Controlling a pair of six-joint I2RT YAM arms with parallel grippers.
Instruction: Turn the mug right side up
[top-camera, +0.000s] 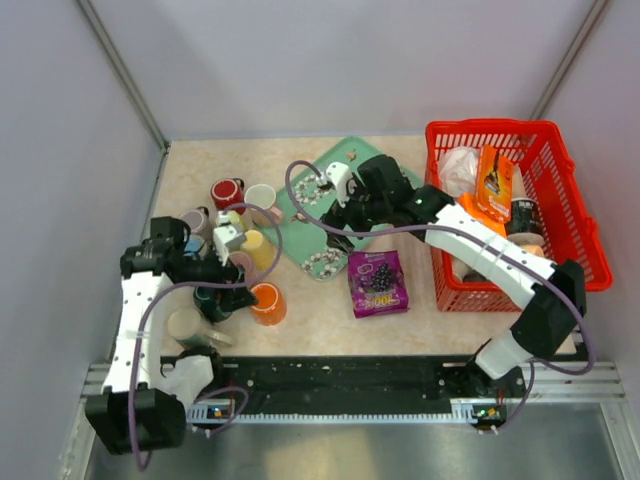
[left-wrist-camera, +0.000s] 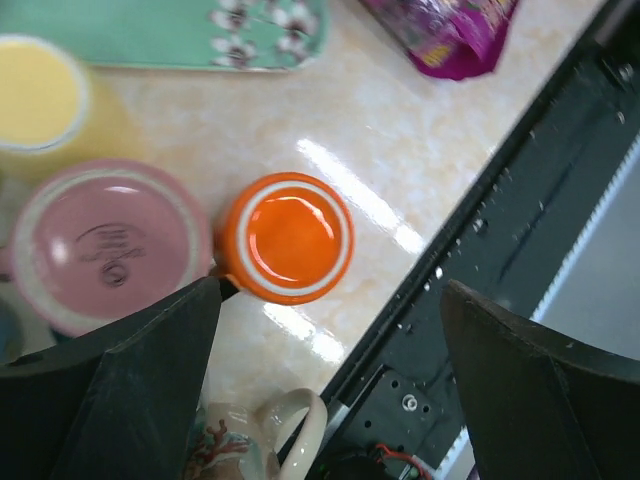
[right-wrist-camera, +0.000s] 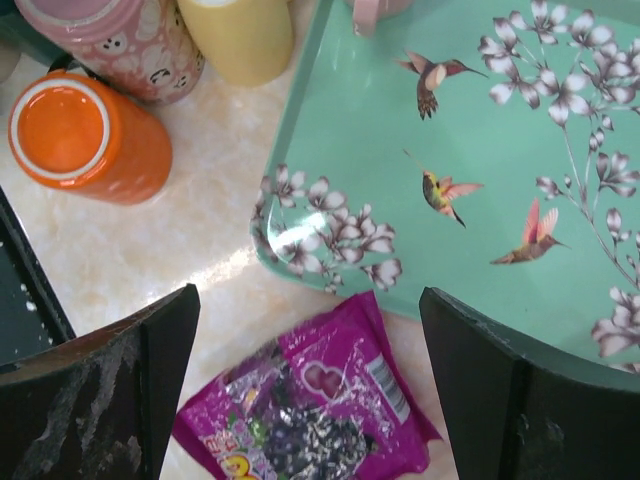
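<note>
Several mugs crowd the left of the table, many bottom-up: an orange one (top-camera: 268, 303) (left-wrist-camera: 287, 238) (right-wrist-camera: 89, 140), a pink one (left-wrist-camera: 115, 240), a yellow one (top-camera: 255, 250), a red one (top-camera: 227, 192). A white mug (top-camera: 262, 200) stands at the tray's left edge. My left gripper is open above the orange and pink mugs, holding nothing. My right gripper is open over the near part of the tray and the purple bag, holding nothing. Which mug is meant cannot be told.
A green flowered tray (top-camera: 300, 240) lies at the middle back, a purple bag (top-camera: 365, 305) in front of it. A red basket (top-camera: 570, 240) full of items fills the right. Bare tabletop shows between the orange mug and bag. A dark rail runs along the front edge.
</note>
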